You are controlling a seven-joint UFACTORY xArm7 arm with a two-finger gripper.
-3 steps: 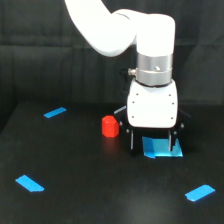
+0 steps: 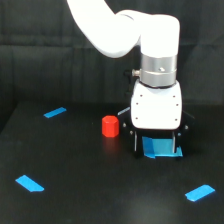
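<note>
A red block sits on the dark table, left of my white gripper. Over a blue patch hangs my gripper, pointing down. Its dark fingers look spread apart, one on each side, with blue showing between them, and no held object can be made out. Part of the blue patch is hidden behind my gripper, and whether the fingertips touch the table cannot be told. The red block stands clear of the fingers.
Blue strips lie on the table at the back left, front left and front right. A dark curtain hangs behind. The front middle of the table is bare.
The arm and my gripper have shifted slightly to the right over the blue patch. The red block and the blue strips have stayed where they were.
</note>
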